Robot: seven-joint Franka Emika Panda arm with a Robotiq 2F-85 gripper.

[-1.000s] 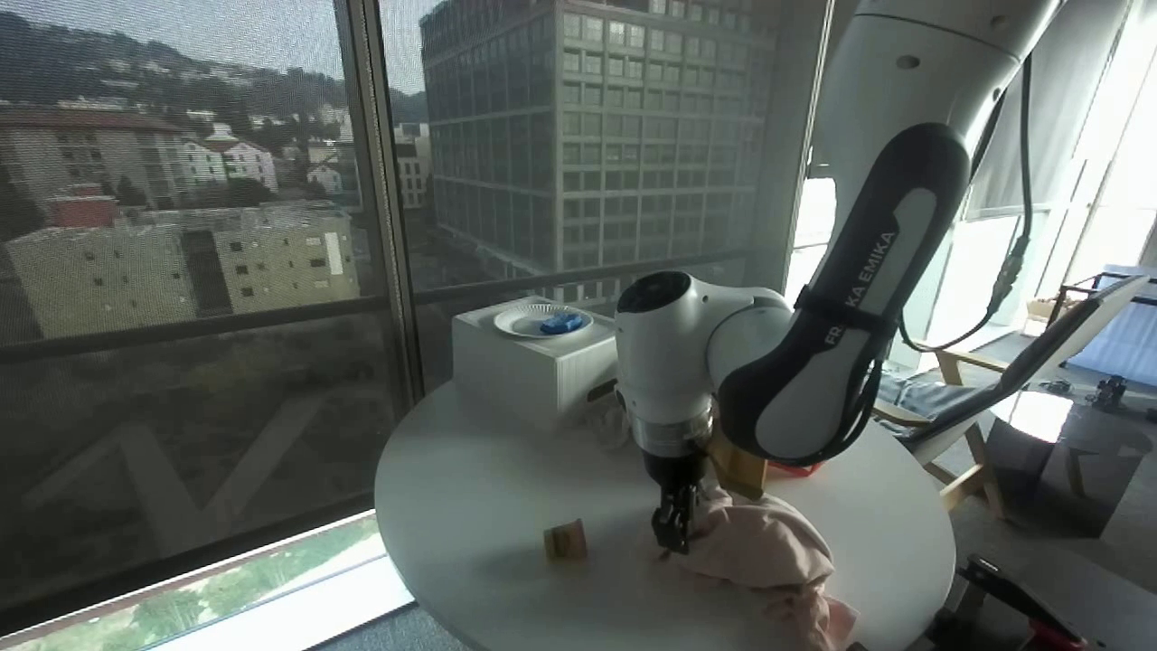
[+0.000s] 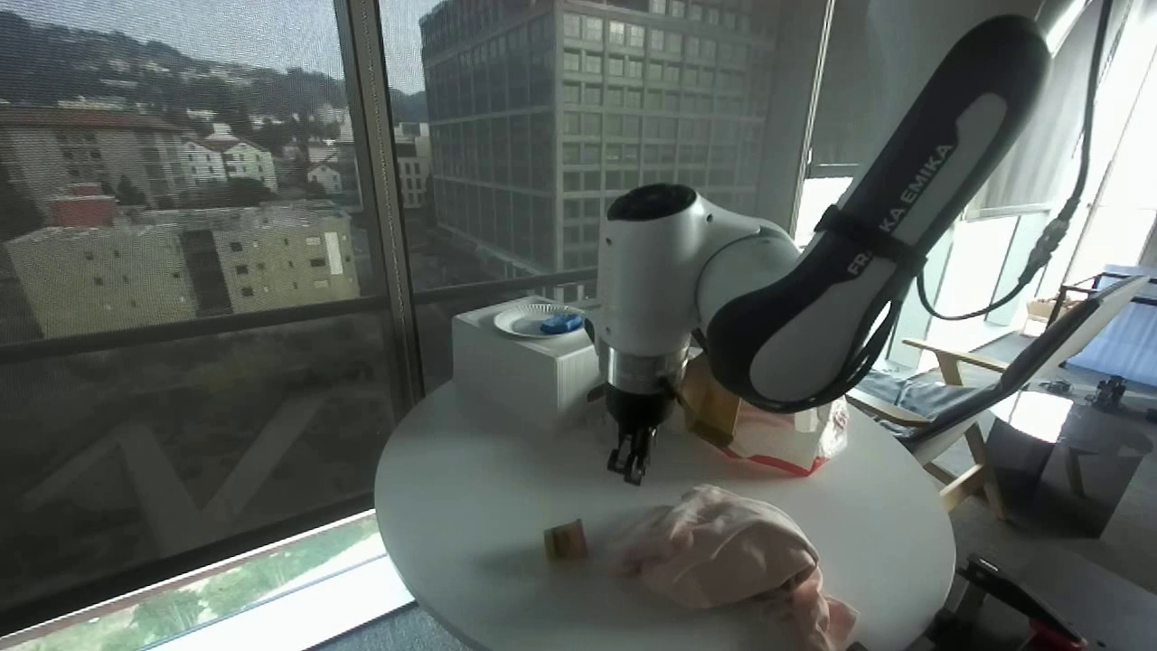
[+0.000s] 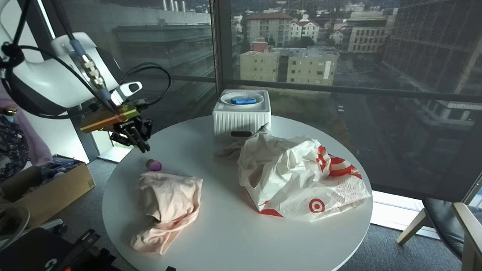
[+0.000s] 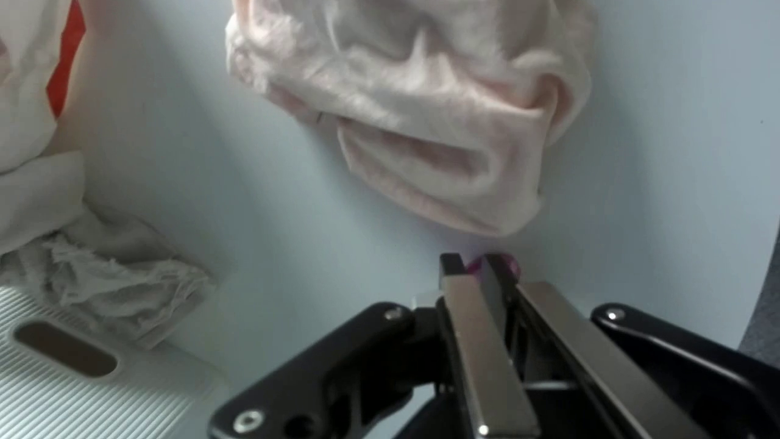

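A crumpled pale pink cloth (image 2: pixel 721 548) lies on the round white table (image 3: pixel 235 244); it fills the upper middle of the wrist view, cloth (image 4: pixel 439 110). My gripper (image 2: pixel 629 467) hangs above the table, beside the cloth and clear of it. Its fingertips (image 4: pixel 451 264) stand close together with a narrow gap, and I make out nothing held between them. Past that gap shows part of a small purple-ended object (image 3: pixel 154 165), which rests on the table by the cloth. In exterior view 1 a small brownish object (image 2: pixel 565 539) sits left of the cloth.
A white ribbed box (image 3: pixel 241 119) at the table's back carries a paper plate (image 3: pixel 255 96) with a blue item (image 3: pixel 243 101). A white-and-red plastic bag (image 3: pixel 289 176) occupies one side. Grey cloth (image 4: pixel 124 271) lies against the box. Bare table separates bag and pink cloth.
My gripper has risen from beside the cloth and shifted left and back in exterior view 1. The cloth's left part now spreads farther left. The small brownish object has not moved.
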